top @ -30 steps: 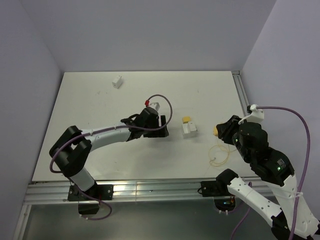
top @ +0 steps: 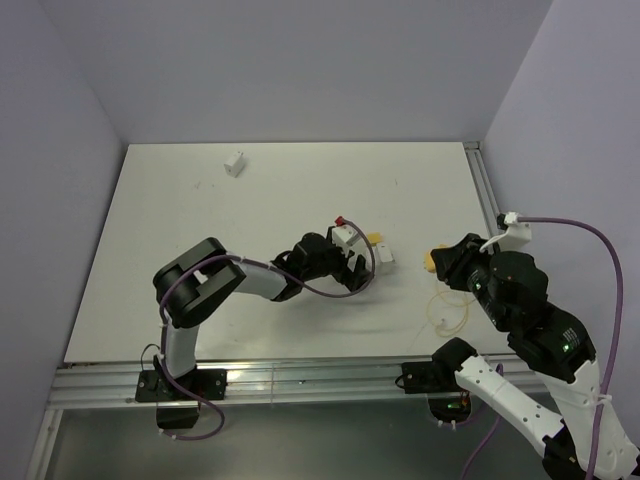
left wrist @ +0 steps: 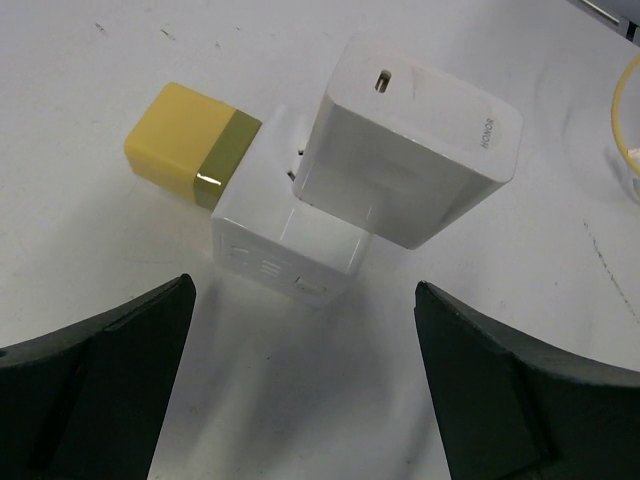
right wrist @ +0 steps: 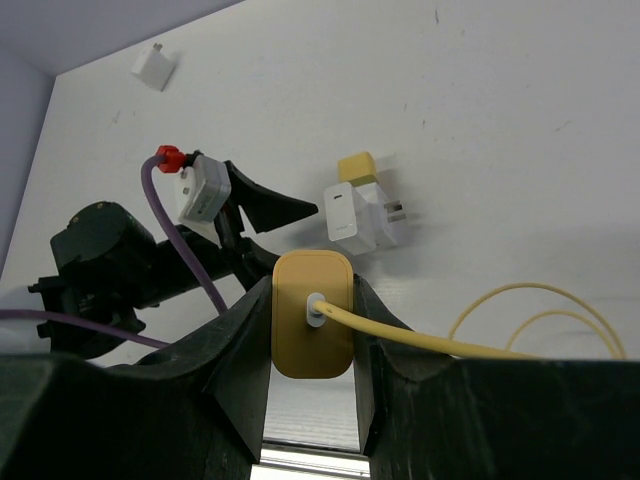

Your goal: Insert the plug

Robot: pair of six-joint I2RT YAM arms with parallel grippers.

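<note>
My right gripper is closed on a yellow plug (right wrist: 312, 350) with a yellow cord (right wrist: 420, 342) running from it; it hangs at the right of the table. Two white adapters stand one on top of the other mid-table. The one marked HONOR (left wrist: 410, 130) has a small slot in its top face; the other white adapter (left wrist: 285, 230) is partly hidden beneath it. Metal prongs (right wrist: 395, 212) stick out from the pair's right side. Against them sits a small yellow block (left wrist: 185, 140). Open and empty, my left gripper points at the adapters from the left, fingers apart on both sides.
A lone white adapter (top: 235, 163) lies at the far left back. Loops of the yellow cord (top: 450, 315) lie on the table at right. Apart from the lone adapter, the back of the white table (top: 330, 170) is clear, with pale lavender walls around it.
My left gripper has moved right, close up to the white adapters. The right arm has shifted only slightly, still with the yellow plug; the cord loops have moved a little.
</note>
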